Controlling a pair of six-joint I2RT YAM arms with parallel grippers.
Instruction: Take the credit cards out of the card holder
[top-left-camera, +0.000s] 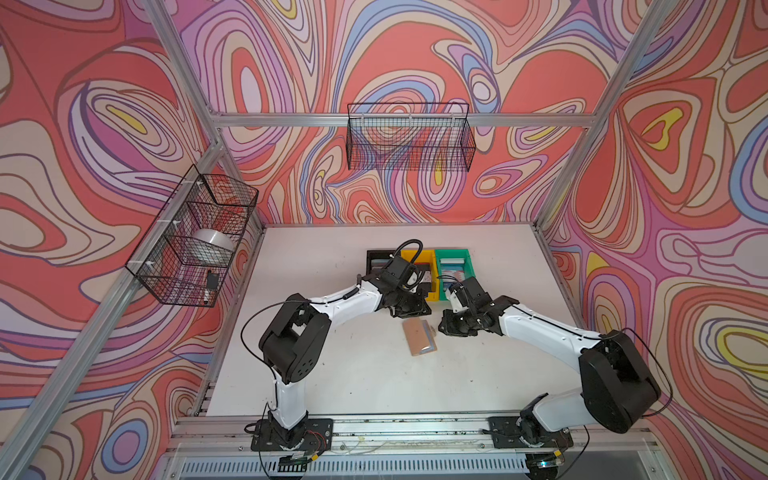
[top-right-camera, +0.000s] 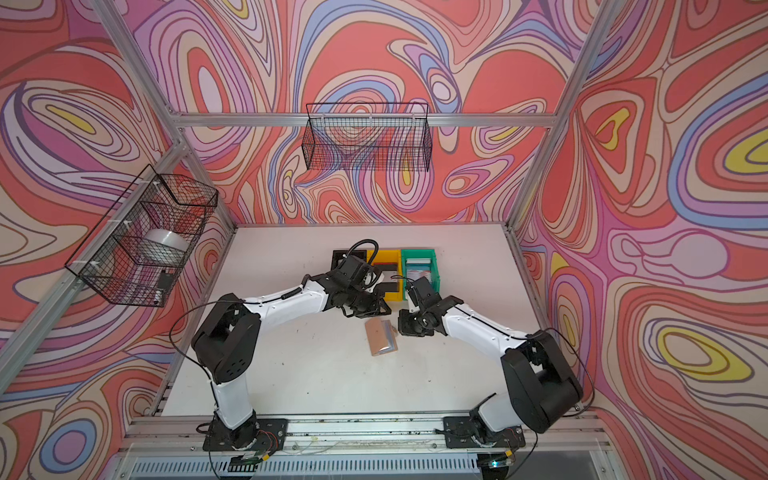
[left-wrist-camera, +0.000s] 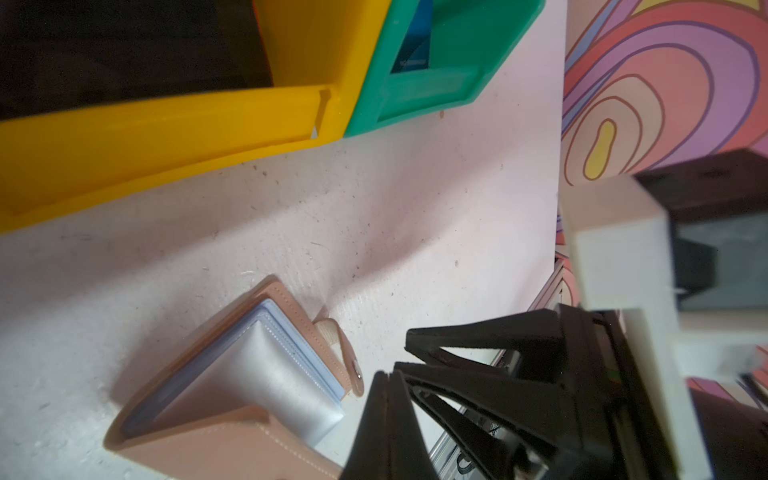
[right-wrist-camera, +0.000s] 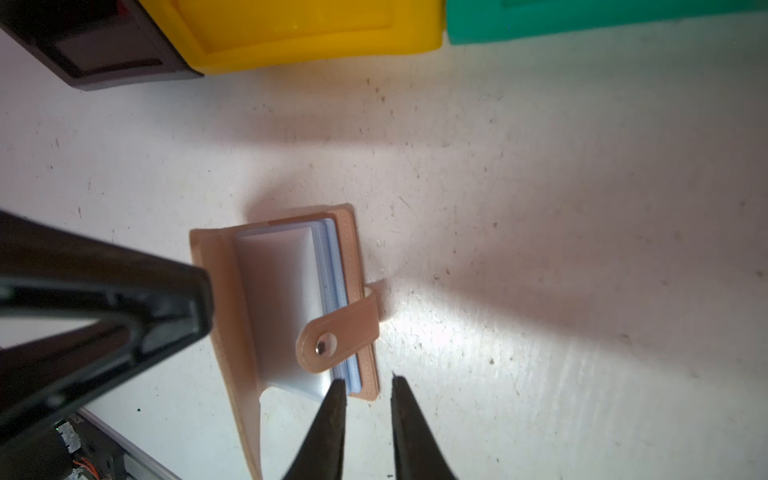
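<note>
The tan card holder lies on the white table below both grippers, its cover partly raised, pale sleeves showing inside and its snap strap at the right side. No separate cards can be made out in it. My left gripper is shut over the holder, nothing visible between its fingertips. My right gripper is part open at the holder's right, just below the strap in the right wrist view, with nothing between its fingertips.
Black, yellow and green bins stand in a row behind the holder. Wire baskets hang on the back and left frame. The table is clear to either side and in front.
</note>
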